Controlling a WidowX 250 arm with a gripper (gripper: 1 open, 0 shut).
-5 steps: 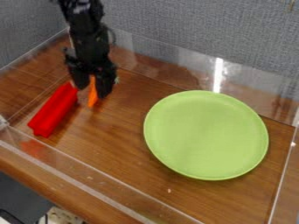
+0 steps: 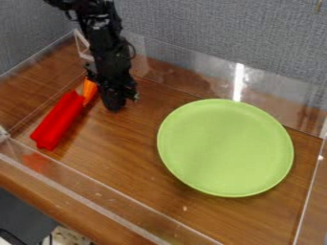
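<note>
A black robot gripper (image 2: 113,94) is lowered at the back left over an orange carrot-like object (image 2: 90,88), which is mostly hidden behind it. Whether the fingers are open or closed on it cannot be seen. A red elongated object (image 2: 54,124) lies just in front and to the left of the gripper. A green plate (image 2: 224,148) rests on the right side of the wooden surface.
Low clear walls border the wooden surface (image 2: 153,206), with grey padded walls behind. The middle front and the strip between the gripper and the plate are bare.
Since about a second ago the gripper has moved slightly to the right at the orange object. The red object and plate are unmoved.
</note>
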